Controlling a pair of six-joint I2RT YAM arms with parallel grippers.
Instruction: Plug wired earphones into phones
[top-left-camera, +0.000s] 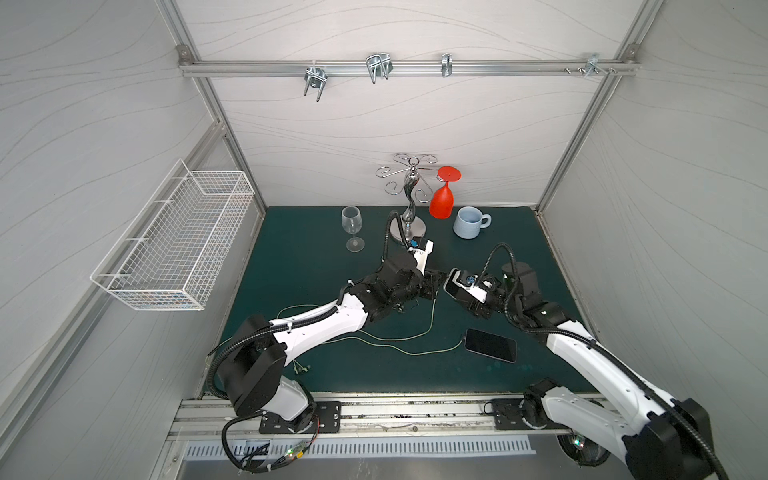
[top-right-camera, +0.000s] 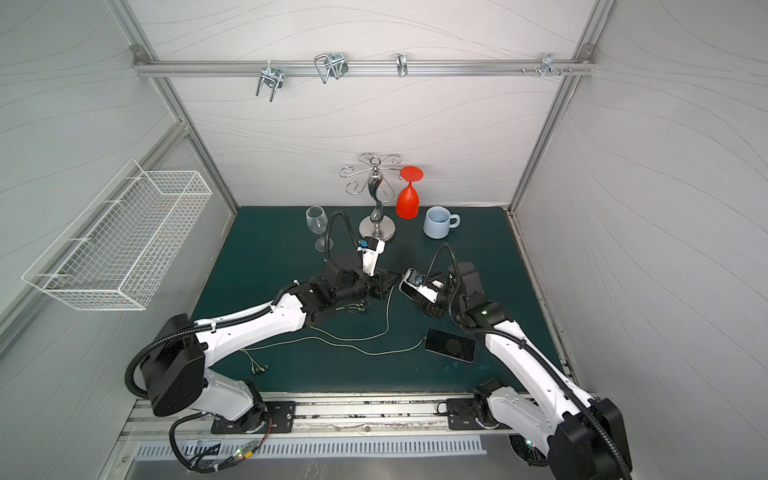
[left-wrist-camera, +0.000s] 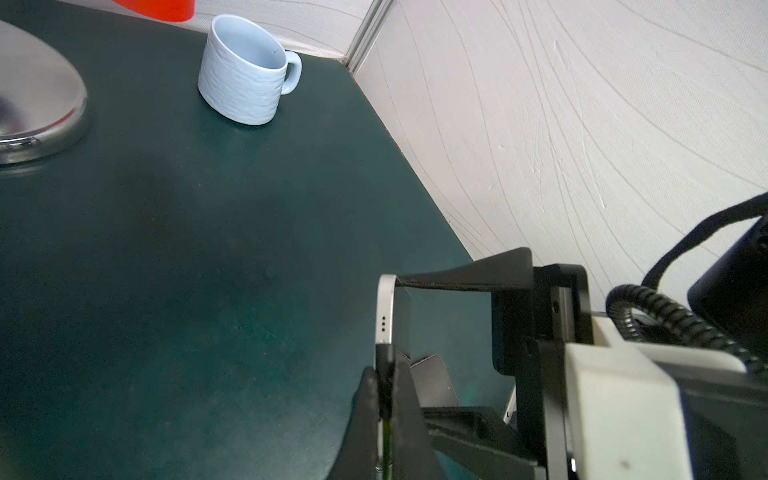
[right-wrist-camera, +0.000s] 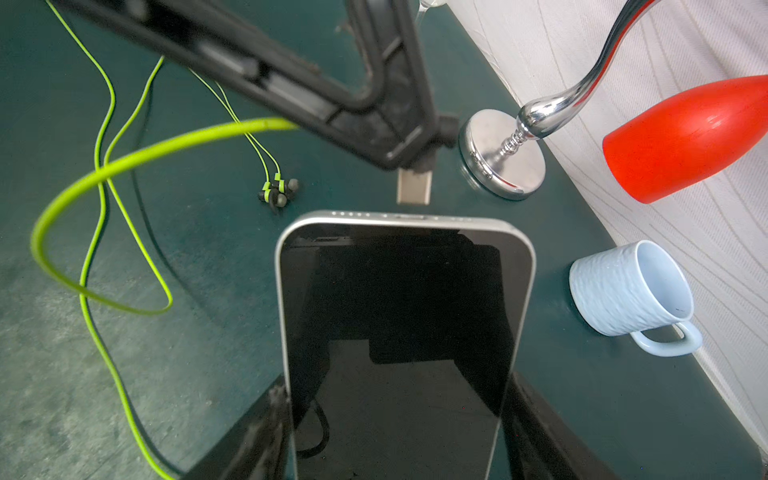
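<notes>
My right gripper is shut on a dark-screened phone (right-wrist-camera: 396, 320), one finger on each long side. Opposite it, my left gripper (top-left-camera: 436, 284) is shut on a metal earphone plug (right-wrist-camera: 414, 188), which sticks out of its fingertips and points at the middle of the phone's short edge. In the right wrist view a narrow gap shows between plug and edge; the depth offset is unclear. The left wrist view has the phone side-on, directly beyond the left fingertips (left-wrist-camera: 367, 408). From the left gripper loops the green earphone cable (right-wrist-camera: 104, 168), its earbuds (right-wrist-camera: 277, 192) lying on the table.
A second phone (top-left-camera: 490, 345) lies on the table, a cable (top-left-camera: 400, 349) reaching its left end. Behind the arms stand a wine glass (top-left-camera: 353, 228), a metal rack (top-left-camera: 410, 228) with a red goblet (top-left-camera: 445, 200), and a blue mug (top-left-camera: 469, 222). A wire basket (top-left-camera: 180, 240) hangs left.
</notes>
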